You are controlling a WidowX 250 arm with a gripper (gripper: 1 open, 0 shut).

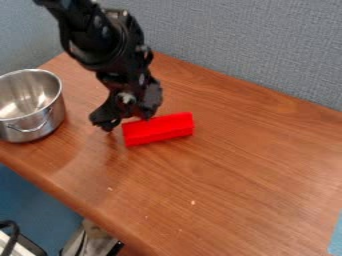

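Observation:
My black gripper (126, 118) is low over the wooden table, its fingers open around the left end of a red block (166, 127). The block lies on the table, slightly angled with its right end raised toward the back. A steel pot (30, 105) with a wire handle stands at the left edge, to the left of my gripper.
The wooden table (241, 180) is clear to the right and in front. A grey textured wall (241, 40) stands behind it. Cables and white hardware show below the table's front-left edge.

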